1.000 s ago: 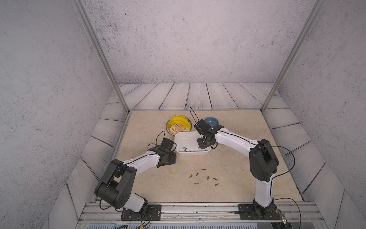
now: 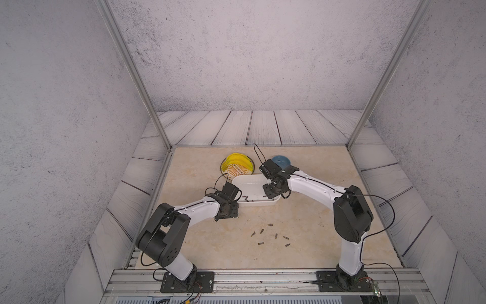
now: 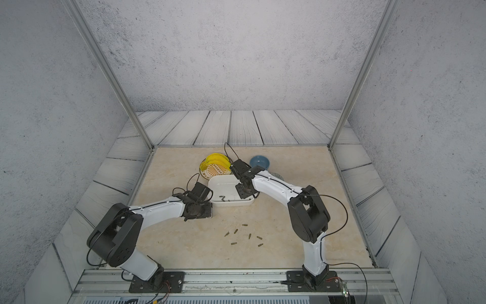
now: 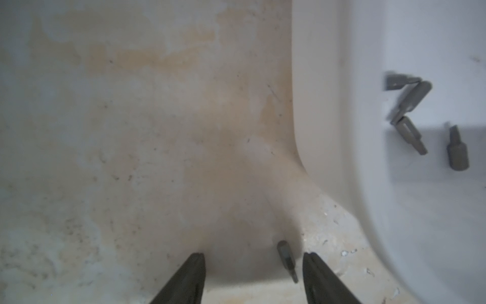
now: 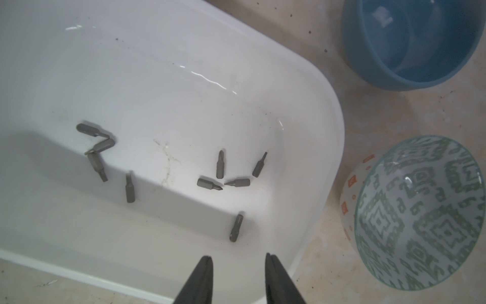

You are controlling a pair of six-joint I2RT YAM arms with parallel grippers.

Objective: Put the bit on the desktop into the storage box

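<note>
The white storage box (image 5: 298, 71) stands mid-table with several grey bits, such as one bit (image 5: 236, 228), lying on its floor in the right wrist view. On the tabletop, a single dark bit (image 4: 287, 259) lies just outside the box, seen in the left wrist view. My left gripper is open over it; the bit shows between the fingertips, close to the right finger (image 4: 321, 278), not gripped. Over the box's near right end, my right gripper has its fingers apart and nothing between them. More loose bits (image 2: 270, 225) are scattered on the table in front of the box.
Behind the box are a yellow dish (image 2: 237, 164) and a blue bowl (image 5: 405, 50). A patterned cup (image 5: 415, 212) stands close to the box's right end. Open tabletop lies to the left and in front.
My left arm has shifted right, bringing its gripper closer to the box's left end. The right arm has moved only slightly. The loose bits in front have not moved.
</note>
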